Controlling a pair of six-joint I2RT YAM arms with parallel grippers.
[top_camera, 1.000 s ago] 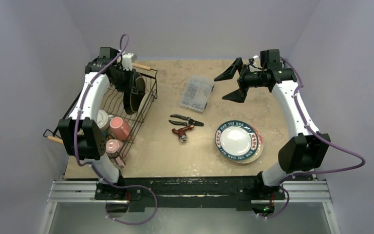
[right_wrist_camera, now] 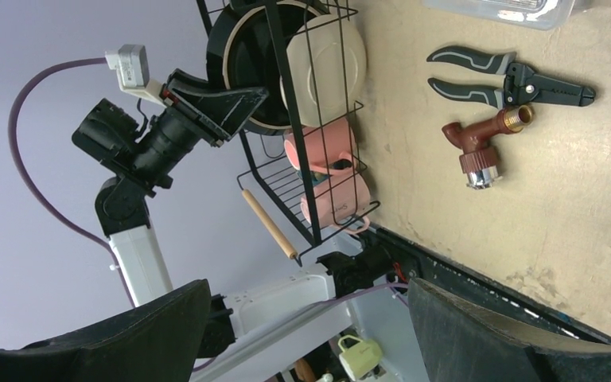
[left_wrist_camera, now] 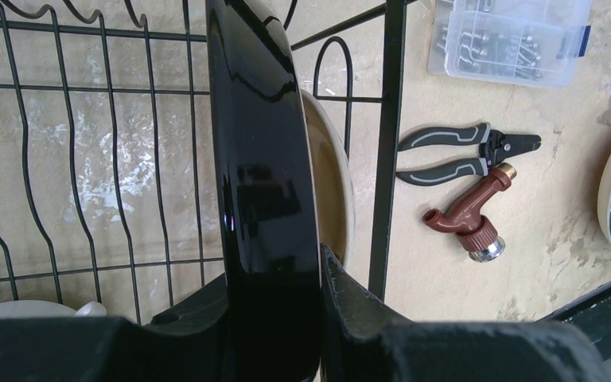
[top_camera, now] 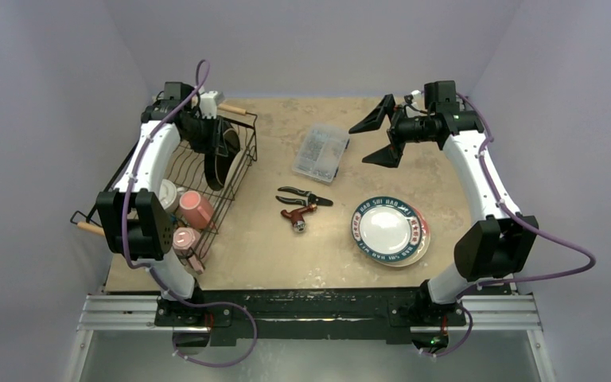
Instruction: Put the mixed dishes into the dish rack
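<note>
A black dish stands on edge in the wire rack at the left, with my left gripper shut on its upper rim; it fills the middle of the left wrist view. A cream dish stands just right of it. Pink mugs and a white cup are in the rack's near half. A stack of plates with a teal-lettered top one lies on the table's right. My right gripper is open and empty above the back right of the table.
A clear parts box, pliers and a brown pipe fitting lie mid-table, right of the rack. The table's front middle is clear.
My left arm and the black dish in its gripper have moved slightly down into the rack. The right arm and table items are unchanged.
</note>
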